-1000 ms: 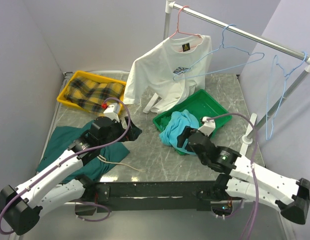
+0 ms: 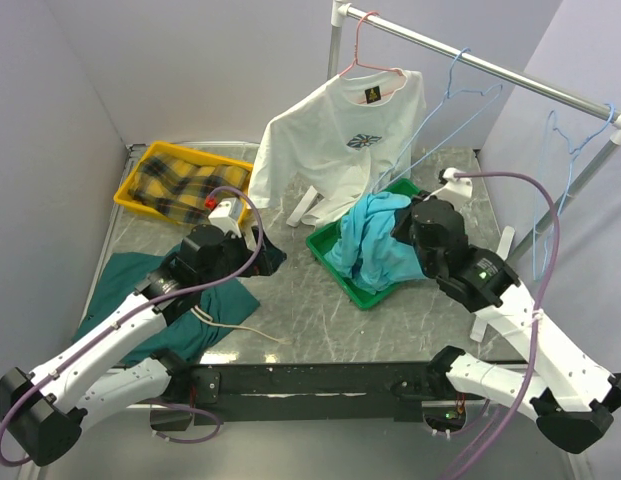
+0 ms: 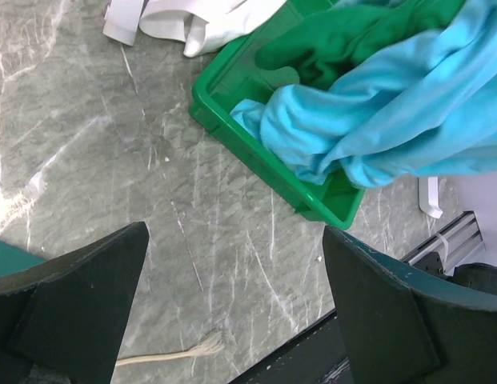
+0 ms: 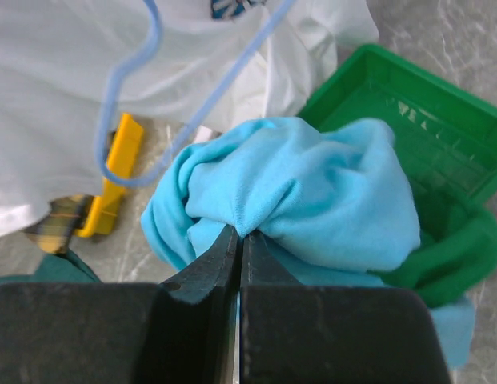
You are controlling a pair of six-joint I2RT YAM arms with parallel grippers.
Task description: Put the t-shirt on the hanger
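A light blue t-shirt hangs bunched from my right gripper, which is shut on a fold of it. The cloth is raised over the green bin, its lower part still over the bin. Beside it on the rail, a blue hanger hangs tilted, empty; a second empty blue hanger is farther right. My left gripper stands open over bare table left of the bin, nothing between its fingers. A dark green cloth also lies in the bin.
On a red hanger hangs a white t-shirt, close behind the bin. A yellow bin with a plaid cloth stands back left. Dark teal cloth covers the left table. The rail crosses above.
My right gripper has risen and moved up and right in the top view, lifting the light blue cloth out of the bin. The nearer blue hanger has swung. The left arm is still.
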